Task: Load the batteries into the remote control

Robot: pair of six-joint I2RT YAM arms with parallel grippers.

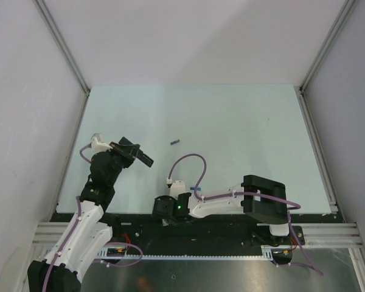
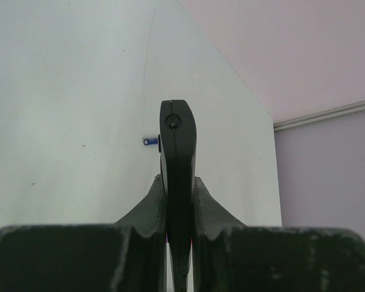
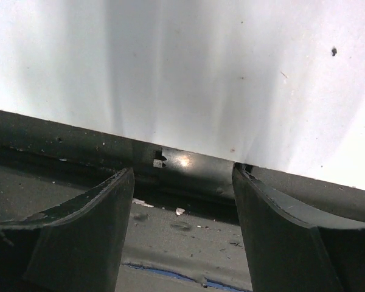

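Observation:
My left gripper (image 1: 123, 149) is shut on the black remote (image 1: 144, 157) above the left part of the white board. In the left wrist view the remote (image 2: 177, 158) stands on end between the fingers. A small blue battery (image 1: 174, 142) lies on the board ahead and right of it, also the battery (image 2: 150, 142) beside the remote's outline. Another blue item (image 1: 194, 188), likely a battery, shows partly behind the right arm. My right gripper (image 1: 165, 214) is open at the board's near edge; its fingertips (image 3: 121, 185) show over the dark gap, with no battery between them.
The white board (image 1: 243, 121) is clear across its back and right. Its near edge drops to a dark strip and metal rail (image 1: 55, 231). Walls enclose the sides and back. Purple cables loop over both arms.

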